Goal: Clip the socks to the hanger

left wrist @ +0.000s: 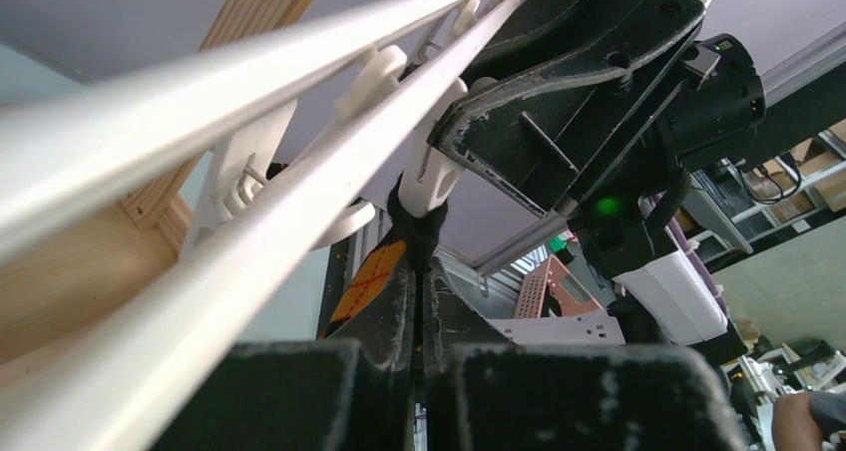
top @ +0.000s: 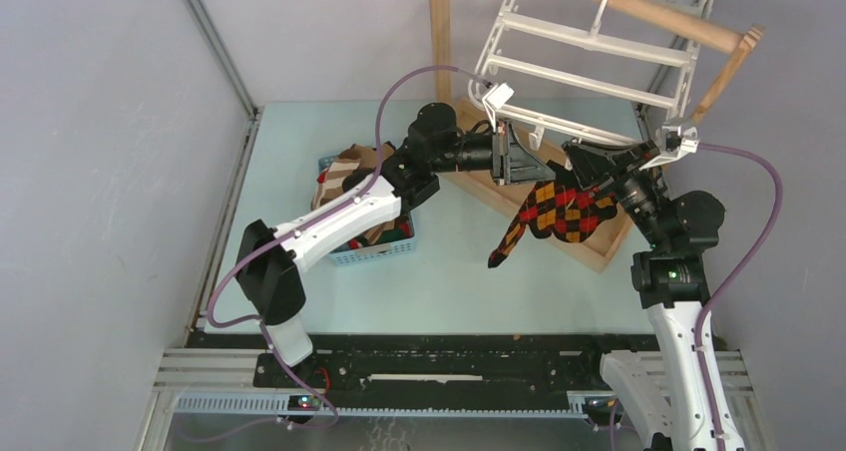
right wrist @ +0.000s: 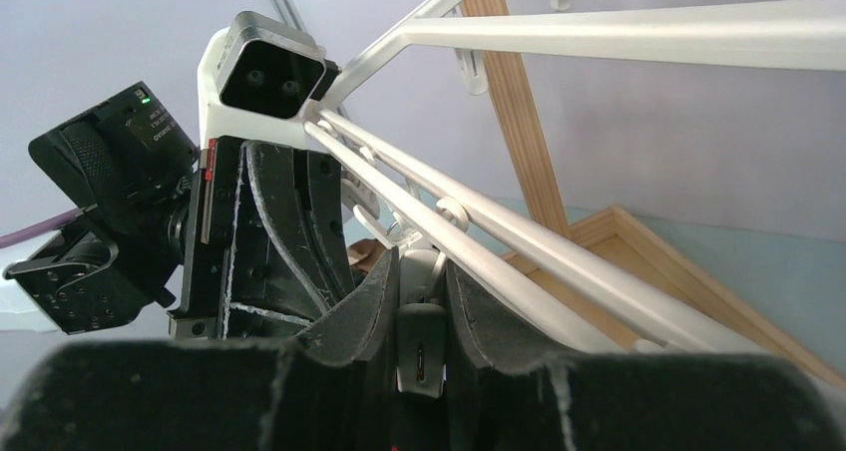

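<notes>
Argyle socks in red, black and yellow hang below the white hanger. In the left wrist view the dark sock top runs up into a white clip; below it my left gripper is shut at the sock, little but fabric visible at its tips. My right gripper is shut on a white clip just under the hanger's front bars. In the top view both grippers meet at the front bar, close to each other.
A wooden box lies under the hanger, held on a wooden frame. A blue basket with more socks stands left, behind my left arm. The front of the pale board is clear.
</notes>
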